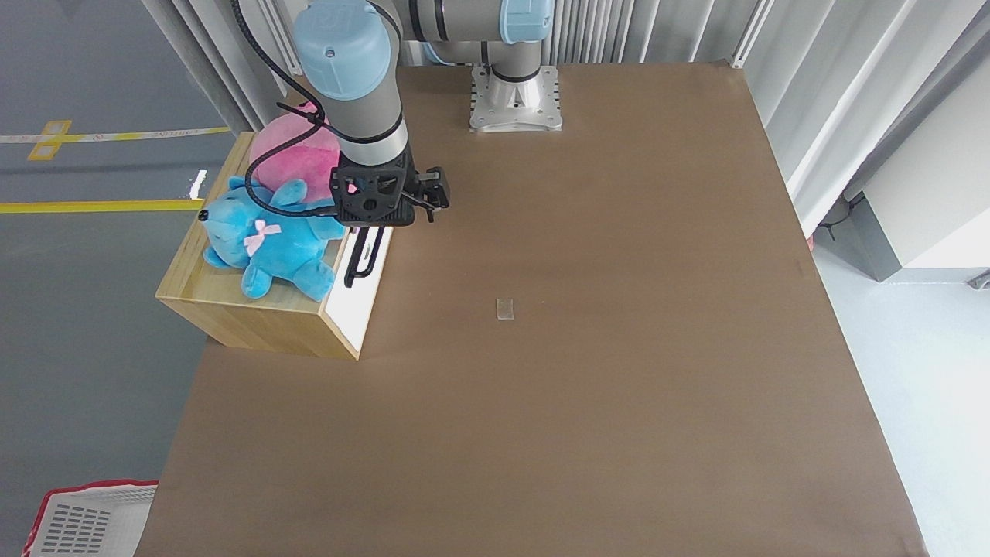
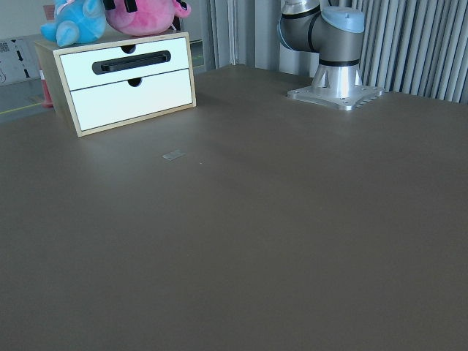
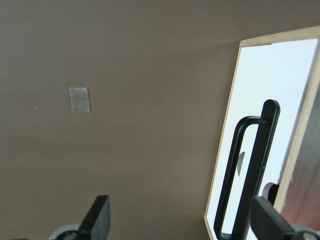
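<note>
My gripper is open, its two black fingers apart with nothing held, above the front edge of a wooden two-drawer box (image 1: 250,325). In the wrist view the white upper drawer front with its black handle (image 3: 265,135) lies above and right of the fingers. On top of the box sit a blue plush toy (image 1: 278,251) and, behind it, a pink plush toy (image 1: 292,158), partly hidden by the arm in the front view. Both drawers appear shut in the left view (image 2: 128,102).
The brown table (image 1: 603,353) is clear apart from a small translucent square (image 1: 505,308). The robot's base stands at the back edge. A white basket with a red rim (image 1: 93,520) is beside the table at the front left.
</note>
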